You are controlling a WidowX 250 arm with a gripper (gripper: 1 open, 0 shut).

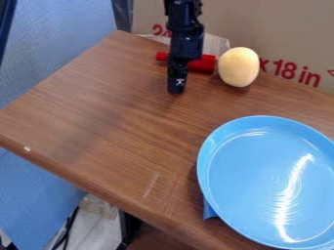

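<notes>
My black gripper (178, 78) hangs at the top centre, its fingertips low over the wooden table, just in front of a red cylinder (204, 64) that lies at the back. Whether the fingers are open or shut cannot be told from this side-on view. A cream-coloured egg-shaped object (239, 66) stands to the right of the cylinder. A large light blue plate (268, 146) fills the lower right.
A cardboard box (294, 39) with red lettering stands behind the objects. The table (92, 117) is clear on the left and middle. Its left edge drops away to a blue surface.
</notes>
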